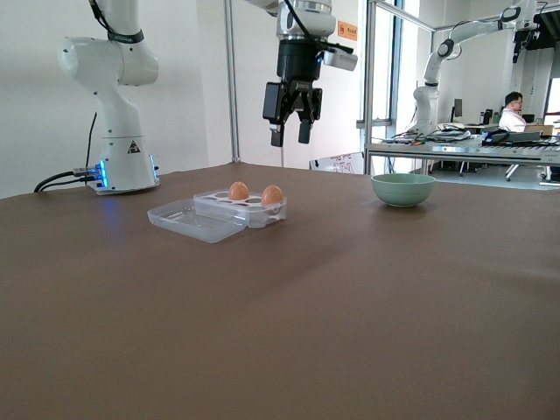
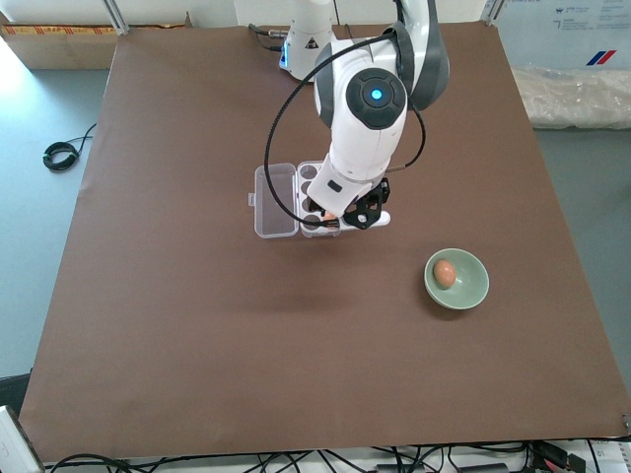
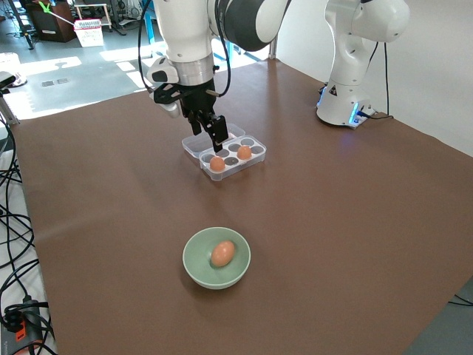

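The black gripper (image 1: 290,131) hangs above and toward the rear of a clear egg carton (image 3: 230,168) with its lid folded open, fingers apart and nothing visible between them. Two brown eggs (image 1: 238,192) sit in the carton. In the left view the arm (image 2: 361,148) covers part of the carton's egg tray. A pale green bowl (image 2: 456,291) holds a third brown egg (image 3: 222,253) and stands apart, to the right of the carton in the left view.
The arm's white base (image 1: 126,171) stands at the back of the brown table (image 2: 217,335). Cables run outside the table's edge. The table around the carton and bowl is otherwise clear.
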